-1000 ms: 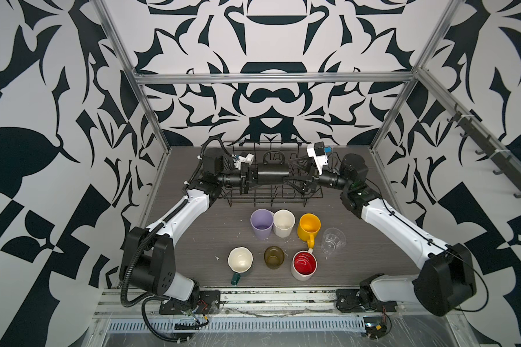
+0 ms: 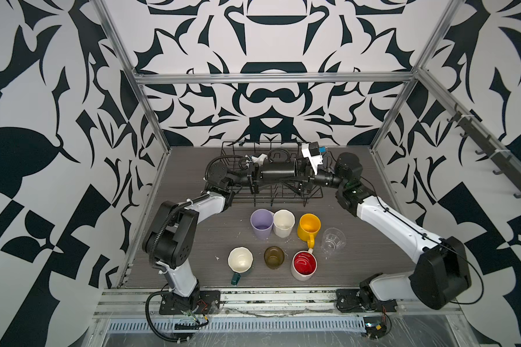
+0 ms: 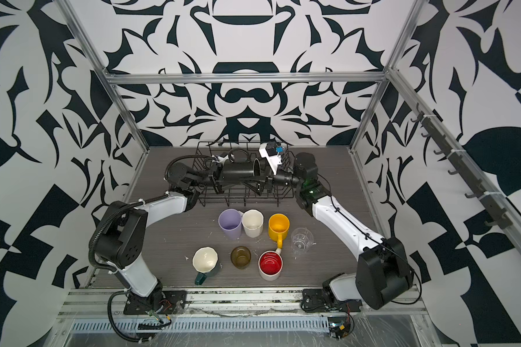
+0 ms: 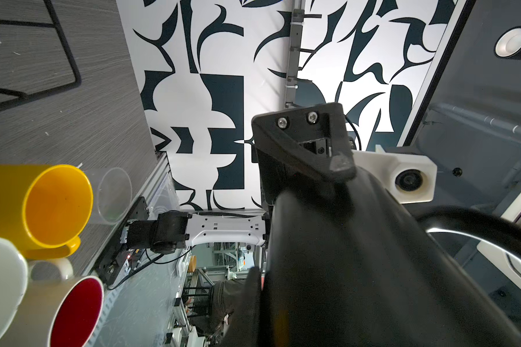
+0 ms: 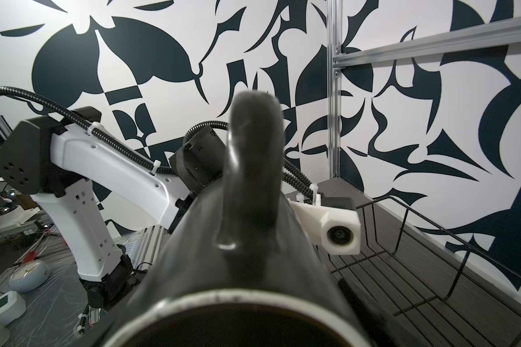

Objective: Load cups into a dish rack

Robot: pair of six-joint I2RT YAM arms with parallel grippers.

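A black mug (image 2: 276,171) lies sideways in the air above the wire dish rack (image 2: 260,199), its handle upward and its mouth toward my right arm. My left gripper (image 2: 261,174) is shut on its left end; the mug fills much of the left wrist view. At the mouth end stands my right gripper (image 2: 302,174), open, its fingers close to the rim; whether they touch is unclear. On the table stand a purple cup (image 2: 262,224), a white cup (image 2: 283,223), a yellow mug (image 2: 309,227), a red-lined mug (image 2: 304,265), a brown cup (image 2: 273,257) and a green-handled mug (image 2: 240,260).
A clear glass (image 2: 333,241) stands right of the yellow mug. Cups crowd the front middle of the table, in front of the rack. Bare table (image 2: 185,164) shows left of the rack. A rail with hooks (image 2: 492,147) runs along the right wall.
My left arm has carried the black mug slightly right, with its elbow shifting. My right gripper has edged left toward the mug's mouth. The cups on the table have not moved.
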